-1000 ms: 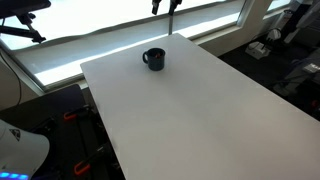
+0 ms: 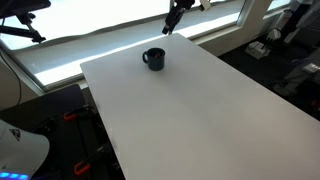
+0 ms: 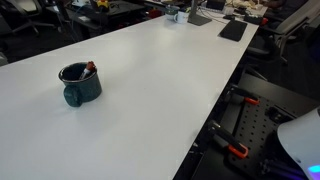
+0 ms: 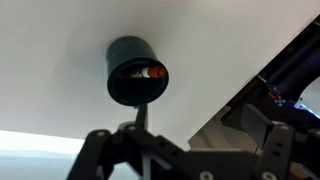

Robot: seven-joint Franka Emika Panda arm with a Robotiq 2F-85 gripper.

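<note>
A dark teal mug (image 2: 154, 60) stands upright near the far left part of the white table. In exterior view 2 the same mug (image 3: 80, 83) shows its handle and a small red-and-white object (image 3: 88, 70) poking out of the top. From above, the wrist view looks into the mug (image 4: 127, 48), where the red-and-white object (image 4: 151, 72) leans inside. My gripper (image 2: 183, 20) hangs beyond the mug at the table's far edge in exterior view 1. Its fingers are open in the wrist view, apart from the mug's body, with nothing held between them.
Most of the white table (image 2: 200, 110) is bare. Beyond its far edge is a bright window strip (image 2: 110, 45). Dark equipment and chairs (image 3: 285, 45) stand past the table in exterior view 2.
The gripper has shifted to the right and its tilt has changed in exterior view 1, with its lower tip coming down slightly. The mug has stayed in place.
</note>
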